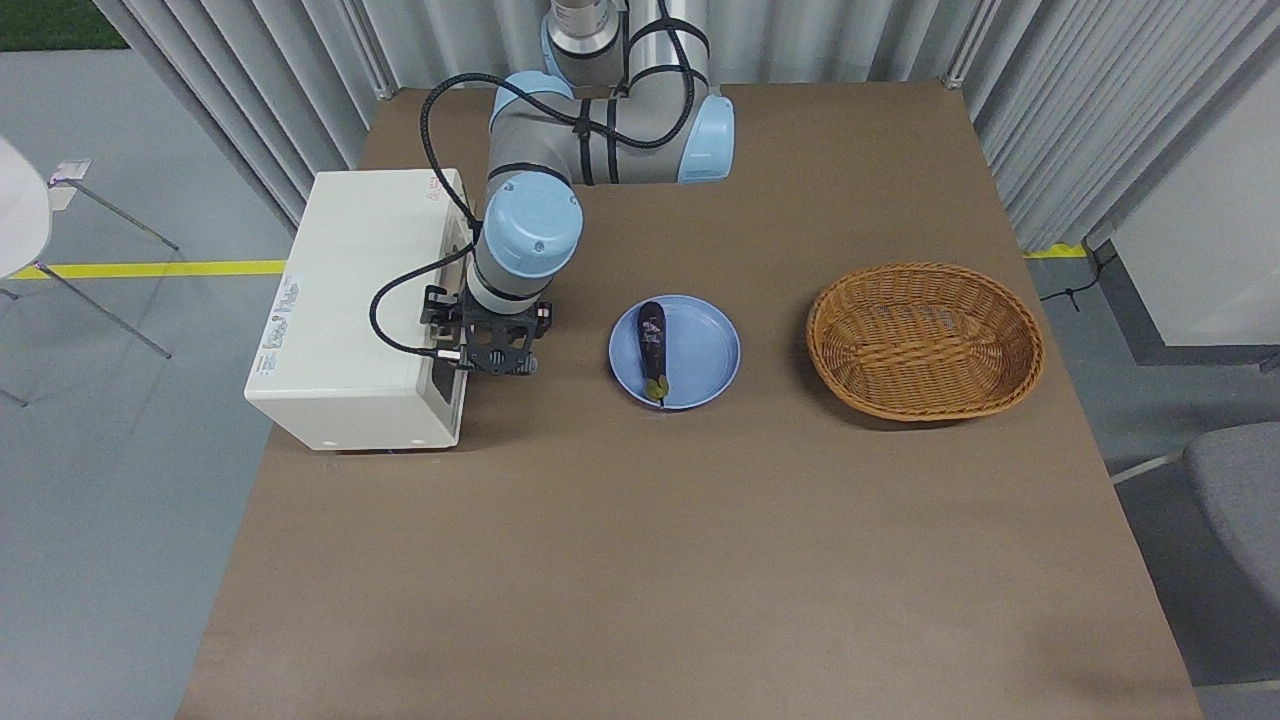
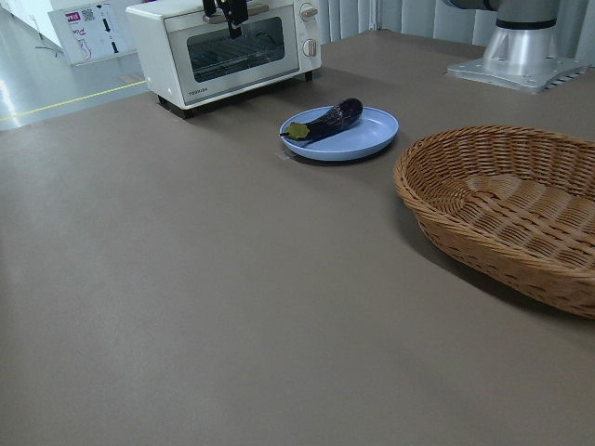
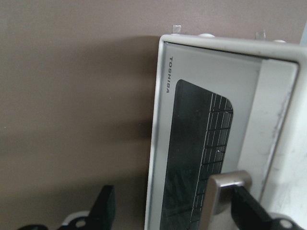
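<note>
A white Toshiba toaster oven [image 1: 342, 300] stands at the left of the table; in the wrist view its glass door [image 3: 187, 143] faces me. My gripper is at this front, with its right finger against or just by the metal handle [image 3: 216, 196] and the left finger apart, over the brown surface, so the fingers stand open. Right of the oven a dark eggplant [image 1: 651, 342] lies on a blue plate [image 1: 702, 354].
A wicker basket [image 1: 924, 342] sits on the right of the table [image 1: 684, 552]. The front half of the table is clear. The robot's base [image 2: 521, 65] stands at the back in the left-side view.
</note>
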